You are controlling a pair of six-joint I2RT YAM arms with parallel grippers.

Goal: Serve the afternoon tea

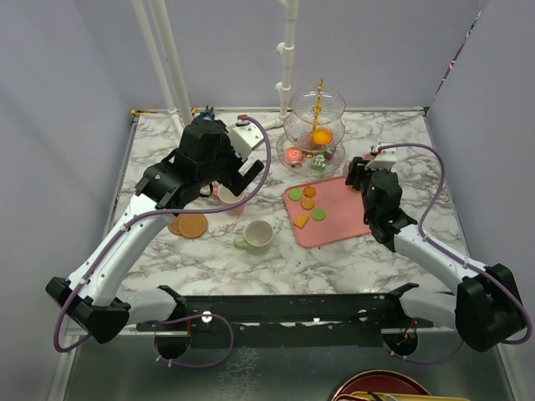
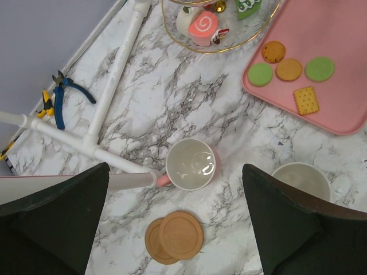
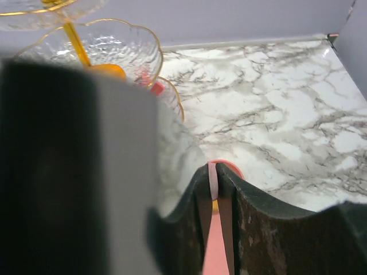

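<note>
A three-tier glass stand (image 1: 301,150) with gold rims and sweets stands at the back centre. My right gripper (image 1: 359,171) is over the right part of the pink tray (image 1: 334,234), which holds several biscuits and macarons (image 2: 319,68); its fingers (image 3: 252,235) largely hide what is below, and its opening is unclear. My left gripper stands open, empty, above a pink cup (image 2: 189,163), a green cup (image 1: 255,238) and two round wooden coasters (image 2: 181,235).
White pipes (image 2: 112,69) and pliers (image 2: 59,100) lie at the back left. Marble is clear right of the stand (image 3: 281,91) and along the front.
</note>
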